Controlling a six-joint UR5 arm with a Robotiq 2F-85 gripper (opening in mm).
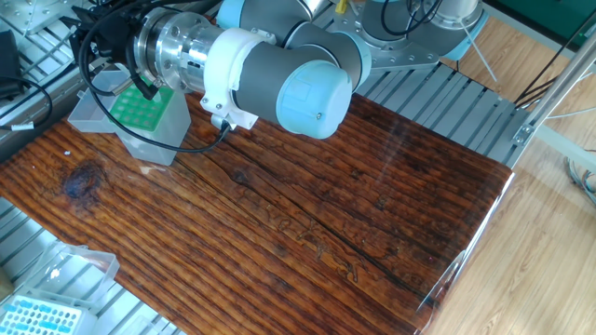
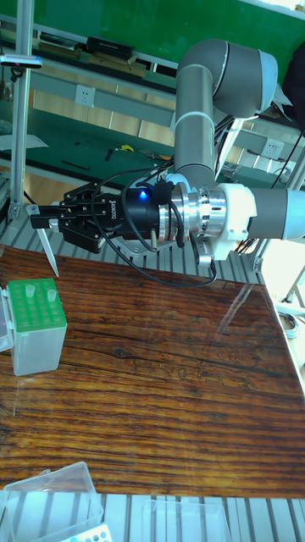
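In exterior view 3, my gripper [image 2: 41, 217] lies level, pointing left, above the far left of the wooden board. It is shut on a whitish, pointed pipette tip [image 2: 49, 255], which slants downward with its sharp end low. Below and a little nearer the camera is a clear tip box [image 2: 40, 352] with a green perforated top [image 2: 36, 307]; a few pale tips [image 2: 52, 296] stick up from it. The held tip is apart from the box. From exterior view 2, the arm and cable hide the fingertips, while the box [image 1: 154, 149] shows beside them with its clear lid [image 1: 91, 113] open.
A second clear box with a white rack of blue pieces [image 1: 39, 316] sits at the lower left, its transparent lid [image 1: 79, 272] raised. The wooden board [image 1: 326, 223] is bare across its middle and right. A black cable [image 1: 112, 116] loops over the tip box.
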